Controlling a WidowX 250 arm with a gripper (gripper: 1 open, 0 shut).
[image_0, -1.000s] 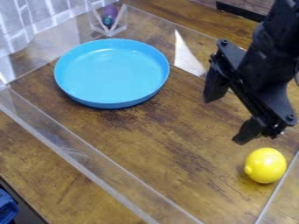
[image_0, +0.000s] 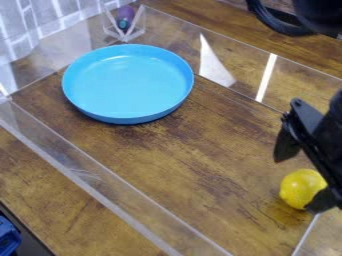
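Observation:
My dark gripper (image_0: 294, 152) is at the right edge of the camera view, low over a yellow round object (image_0: 301, 189) that sits on the wooden board. Its fingers are spread around and above that object; whether they touch it I cannot tell. A large blue plate (image_0: 127, 83) lies at the upper left, well apart from the gripper.
Clear walls and strips run along the left and top. A small purple object (image_0: 126, 20) stands in a clear holder at the top. A white triangle (image_0: 215, 66) lies near the top centre. The middle of the board (image_0: 160, 170) is bare.
My gripper has moved right and down, from over the middle right of the board to just over the yellow object. The plate and yellow object look unmoved.

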